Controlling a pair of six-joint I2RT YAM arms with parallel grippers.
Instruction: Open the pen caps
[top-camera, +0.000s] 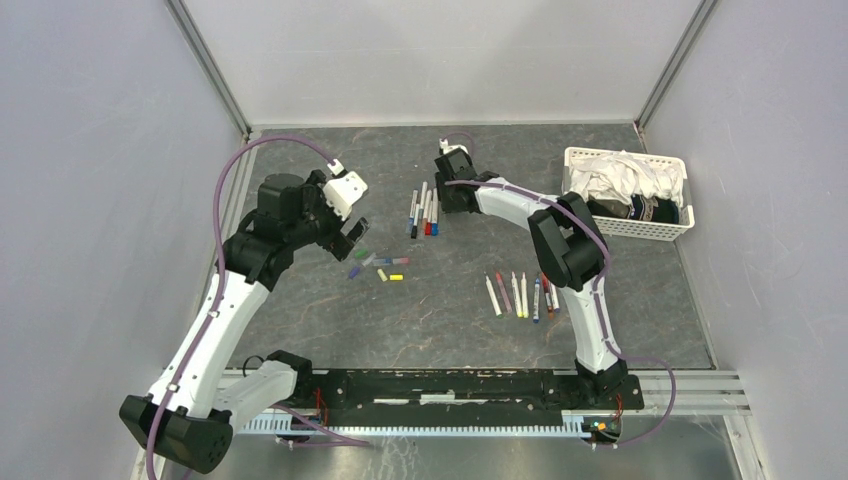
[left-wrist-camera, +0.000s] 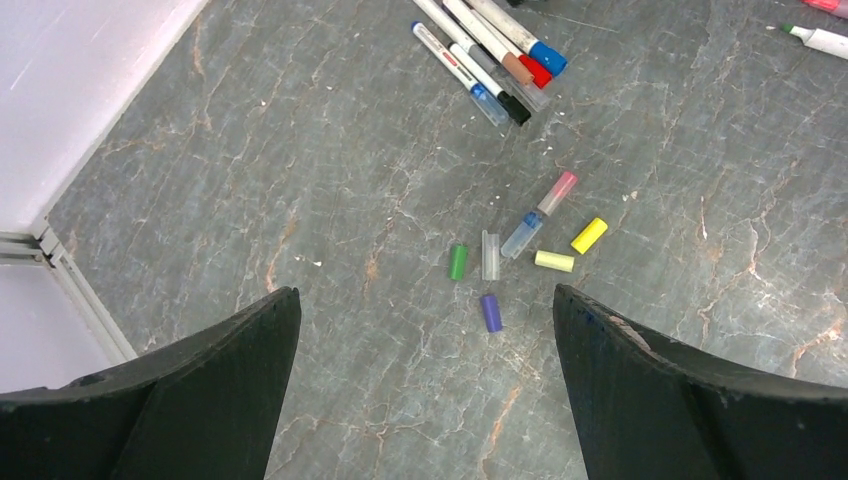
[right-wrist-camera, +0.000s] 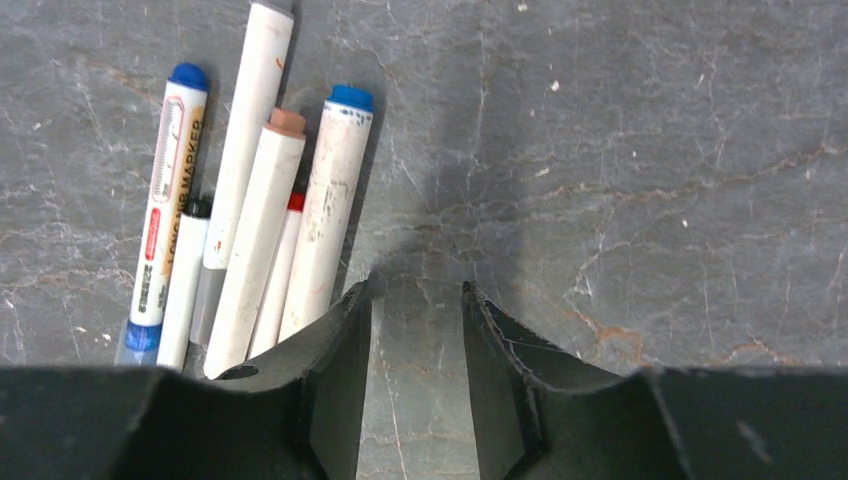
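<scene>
Capped pens (top-camera: 423, 214) lie side by side at the back middle of the table. In the right wrist view, a white pen with a blue end (right-wrist-camera: 325, 210) is nearest my right gripper, which stands beside the group, its fingers apart over bare tabletop. Nothing shows between them. Loose caps lie left of centre, among them a yellow cap (left-wrist-camera: 590, 236), a green cap (left-wrist-camera: 458, 262) and a purple cap (left-wrist-camera: 491, 313). My left gripper is wide open and empty, back and left of these caps. Uncapped pens (top-camera: 517, 295) form a row at front right.
A white basket (top-camera: 640, 229) holding cloth stands at the back right. Walls close in the table on the left, right and back. Free tabletop (top-camera: 430, 320) shows at the front middle.
</scene>
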